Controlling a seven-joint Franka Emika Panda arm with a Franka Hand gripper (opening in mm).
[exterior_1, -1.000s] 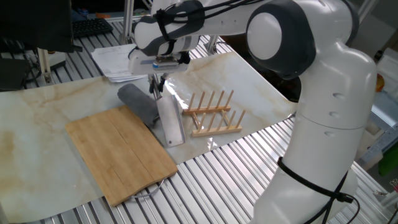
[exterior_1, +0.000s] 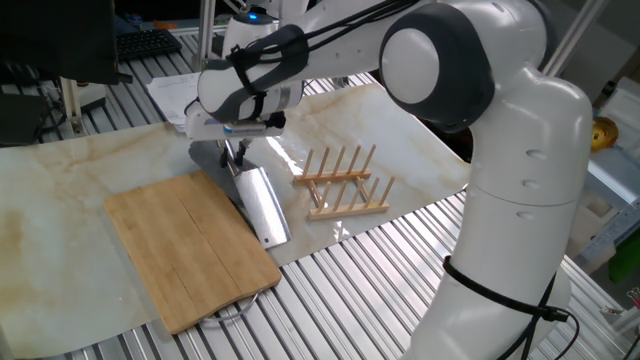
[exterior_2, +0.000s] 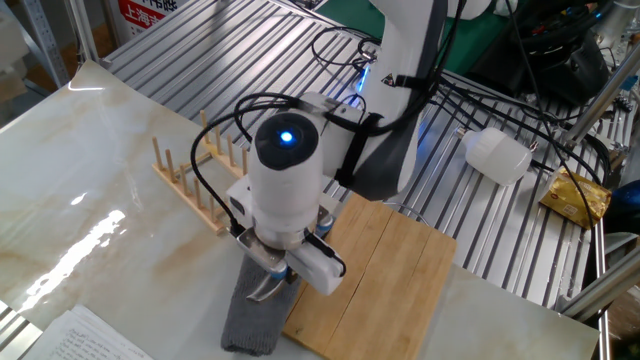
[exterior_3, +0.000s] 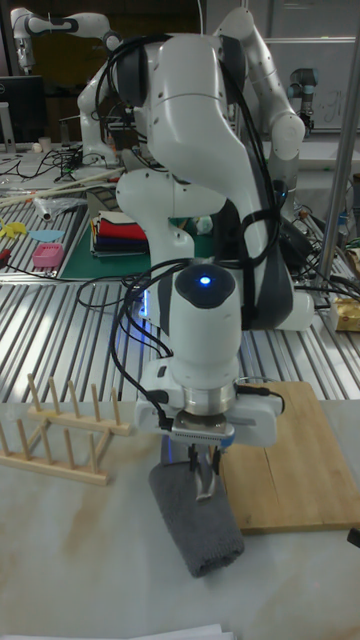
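A metal cleaver with a broad blade (exterior_1: 262, 207) hangs from my gripper (exterior_1: 236, 154), which is shut on its handle. The handle's silver end (exterior_3: 206, 483) shows below the fingers, over a rolled grey towel (exterior_3: 197, 523). Whether the cleaver touches the towel, I cannot tell. In exterior view 2, the towel (exterior_2: 252, 318) lies along one edge of the wooden cutting board (exterior_2: 385, 285), and my hand hides the blade. The board (exterior_1: 190, 245) lies flat, with the blade slanting down alongside its right edge in exterior view 1.
A wooden peg rack (exterior_1: 345, 195) stands to the right of the blade, empty. Papers (exterior_1: 180, 97) lie behind the gripper. A white bulb-like object (exterior_2: 497, 157) and a gold packet (exterior_2: 576, 197) rest on the slatted metal table. The marbled sheet left of the board is bare.
My gripper has moved left and lower in exterior view 1, carrying the cleaver from near the rack to above the towel. The board has shifted slightly; the rack stays put.
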